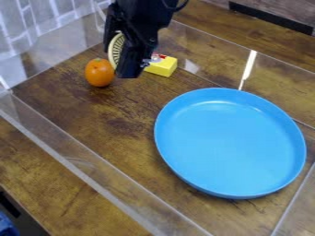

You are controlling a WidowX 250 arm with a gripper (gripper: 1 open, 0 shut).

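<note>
My dark gripper (131,57) hangs at the top centre, in front of a pale ribbed round object (116,50) that shows behind its left side; whether it holds that object I cannot tell. Just left of and below it, an orange fruit (99,76) rests on the wooden surface. A yellow block (161,66) with a small label lies right of the gripper, partly behind it.
A large blue plate (229,142) covers the lower right. Clear plastic walls edge the wooden surface (87,157). The left and lower middle of the wood is bare, and a thin white glare shows on the clear plastic wall at the upper right.
</note>
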